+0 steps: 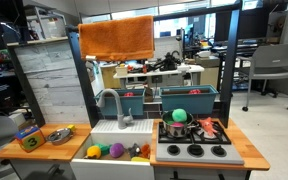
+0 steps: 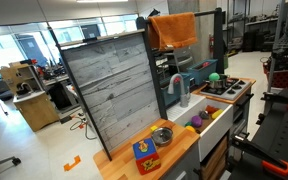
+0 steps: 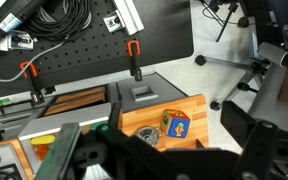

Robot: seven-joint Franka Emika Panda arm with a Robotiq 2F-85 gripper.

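Note:
In the wrist view my gripper hangs over the wooden counter, its dark fingers (image 3: pixel 102 148) spread wide apart with nothing held between them. Below, seen through the gap, are a colourful box (image 3: pixel 176 123) and a metal bowl (image 3: pixel 150 133), both apart from the fingers. Exterior view 2 has the same blue, red and yellow box (image 2: pixel 146 155) near the counter's front corner, with the bowl (image 2: pixel 162 136) behind it. In the white sink (image 1: pixel 88 168) lie several toy fruits and vegetables. A green round thing (image 1: pixel 179 115) sits on a pot on the stove (image 1: pixel 196 150).
An orange towel (image 1: pixel 117 38) hangs from the black frame above the sink. The grey faucet (image 1: pixel 113 100) rises behind it, with teal bins (image 1: pixel 189 98) farther back. A black table (image 3: pixel 94 50) with cables and red-handled clamps borders the counter.

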